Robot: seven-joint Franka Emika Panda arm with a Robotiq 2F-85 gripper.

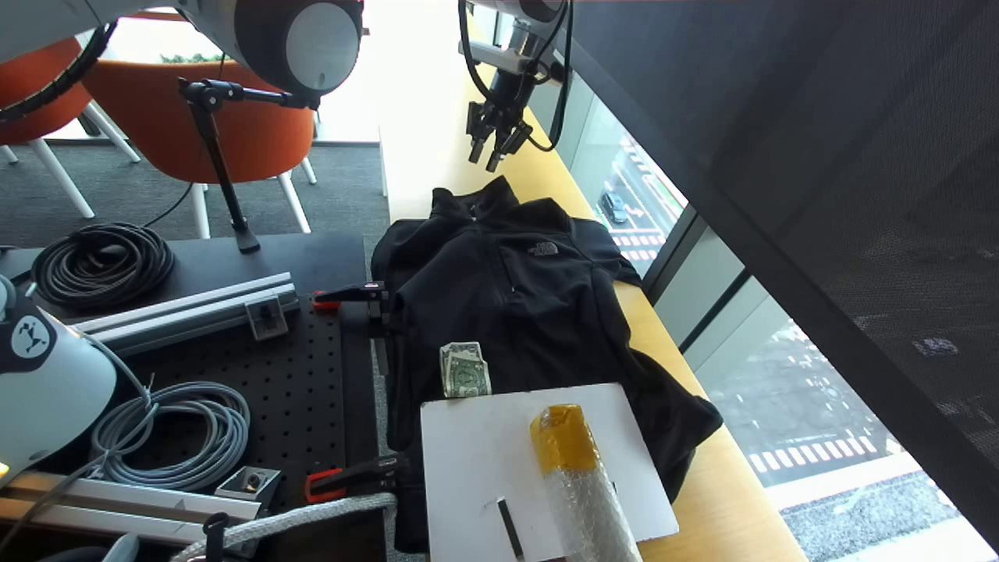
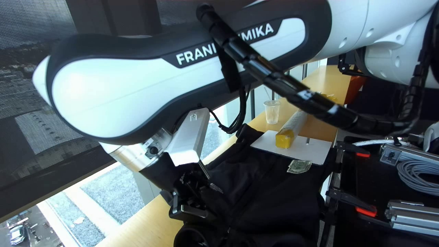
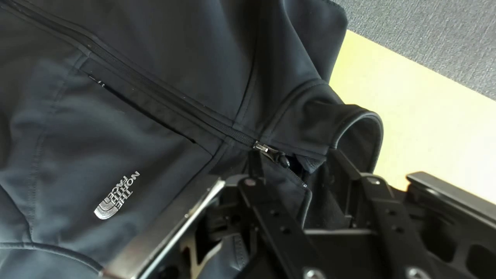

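A black zip-up jacket lies spread on the wooden table, its collar toward the far end in exterior view 1. Its front zipper is closed almost to the top; the zipper pull shows near the collar in the wrist view. Just past the collar and above the table hangs my gripper. Between its open fingers in the wrist view I see only the jacket's collar region below, nothing held. Exterior view 2 has the gripper dark against the dark jacket, hard to make out.
Folded banknotes lie on the jacket beside a white board. A wrapped roll with a yellow end rests on that board. Clamps stand along the left edge, windows along the right. Bare table shows beyond the collar.
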